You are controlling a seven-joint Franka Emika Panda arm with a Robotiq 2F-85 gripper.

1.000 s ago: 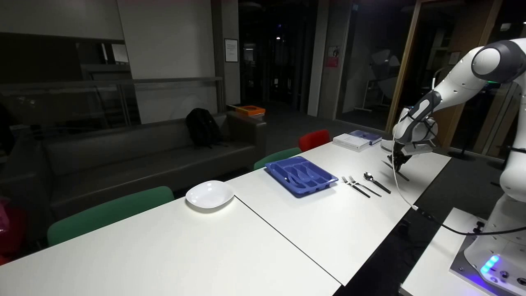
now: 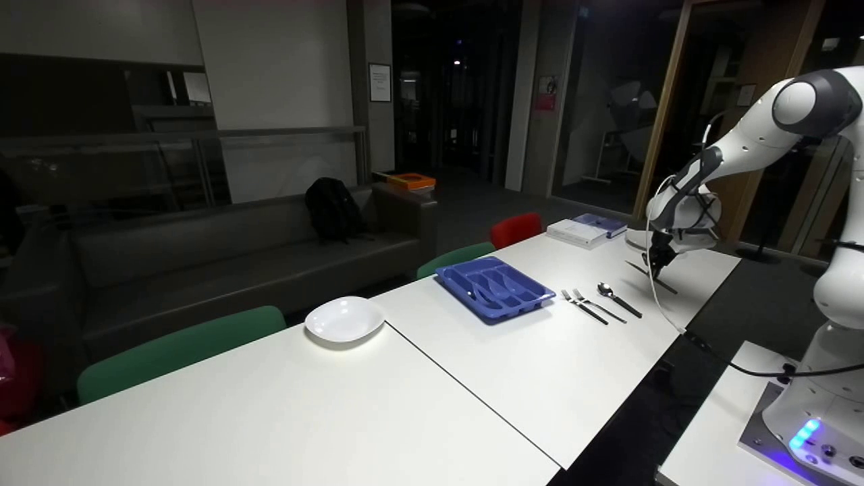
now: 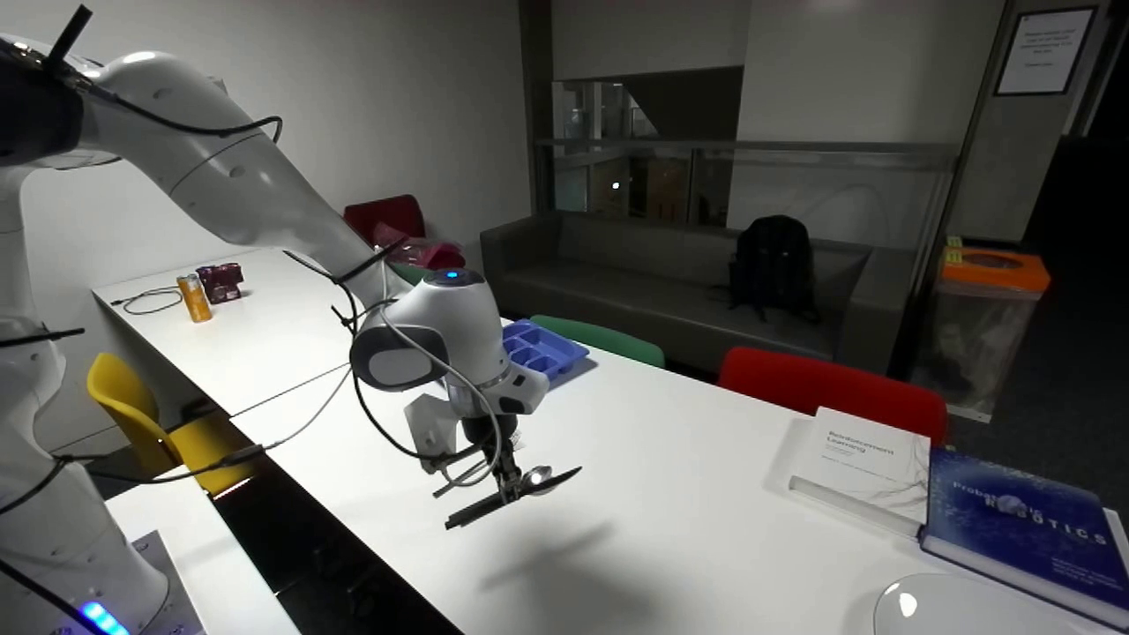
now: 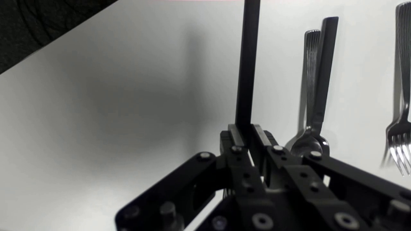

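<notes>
My gripper is shut on the black handle of a long, thin utensil, which looks like a knife (image 4: 248, 57). In exterior view 2 this knife (image 3: 561, 480) hangs above the white table, its shadow lying apart from it. My gripper (image 3: 511, 493) points down there; the far end of the utensil is hidden behind the fingers in the wrist view. To the right of the fingers, two spoons (image 4: 308, 145) lie together, one black-handled and one silver. Further right is a silver fork (image 4: 404, 104). Exterior view 1 shows two forks (image 2: 589, 306) side by side.
A blue cutlery tray (image 2: 541, 301) with pieces inside sits beyond the forks. A white bowl (image 2: 344, 319) stands across the table seam. Two books (image 3: 863, 466) and a white dish (image 3: 953, 608) occupy the other end. Bare table lies to the left of the gripper in the wrist view.
My gripper has risen slightly and shifted a little to the right in exterior view 1, carrying the utensil. The tray, bowl, spoons and forks have stayed put.
</notes>
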